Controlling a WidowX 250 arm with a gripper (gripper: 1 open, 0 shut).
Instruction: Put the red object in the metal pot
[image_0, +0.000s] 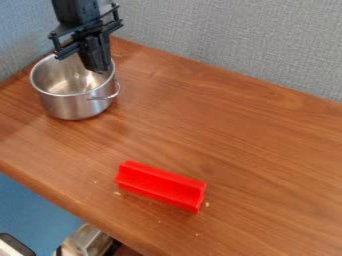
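Observation:
A bright red block-like object lies on the wooden table near its front edge, well apart from the gripper. The shiny metal pot stands upright at the back left, a wire handle on its right side. Over the pot's mouth, pointing down, is my black gripper; its fingertips overlap the pot's opening in this view. Whether the fingers are apart is too small and dark to make out. No red thing shows at the gripper, and the visible part of the pot's inside looks empty.
The wooden table is bare to the right and between pot and red object. A grey textured wall bounds the back. Below the front left edge sits a metal and black fixture.

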